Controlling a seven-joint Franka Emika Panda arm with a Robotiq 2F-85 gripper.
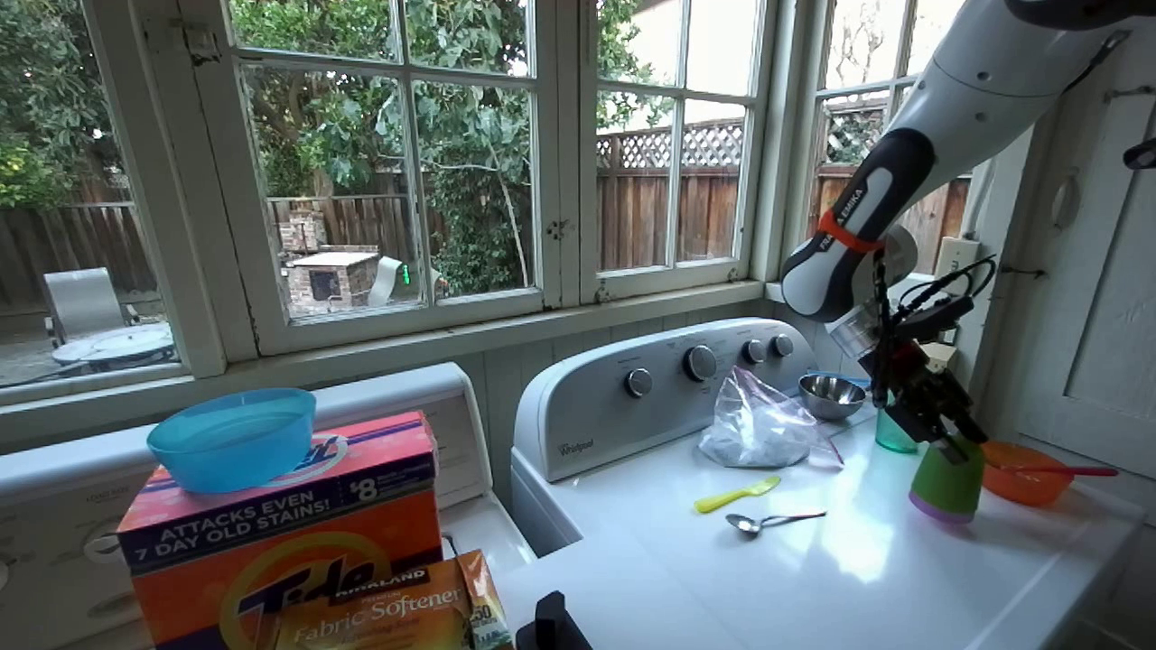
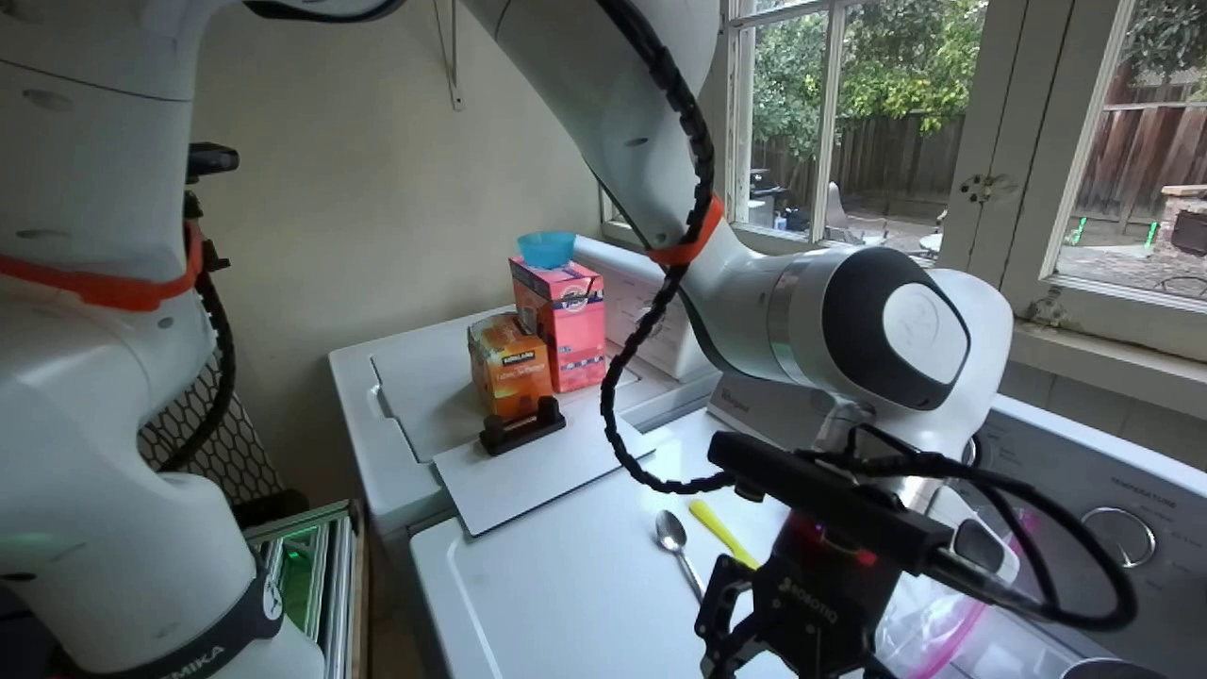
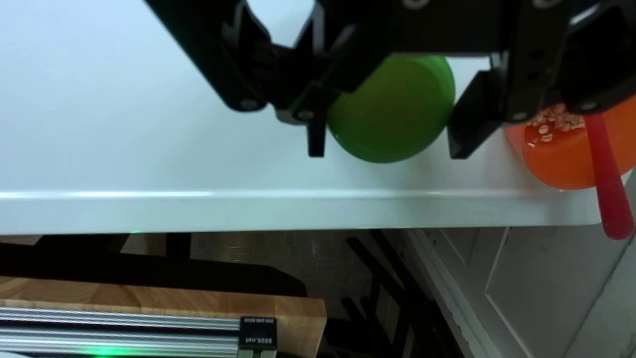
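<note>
Toward the right end of the white washer top, a green cup (image 1: 949,483) with a purple lower rim leans slightly, narrow end up. My gripper (image 1: 962,442) reaches down over its top from the arm at the upper right. In the wrist view, the round green cup (image 3: 390,113) lies between my fingers, one on each side against its edge. The fingers stand part open, about as wide as the cup. In the second exterior view the gripper body (image 2: 809,605) shows, but the fingertips and the cup are out of frame.
Right beside the cup stands an orange bowl (image 1: 1026,480) of flakes with a red spoon (image 3: 608,173). A clear green cup (image 1: 895,433), metal bowl (image 1: 832,396) and plastic bag (image 1: 759,431) stand behind. The washer's front edge (image 3: 268,216) is close; its front middle is clear.
</note>
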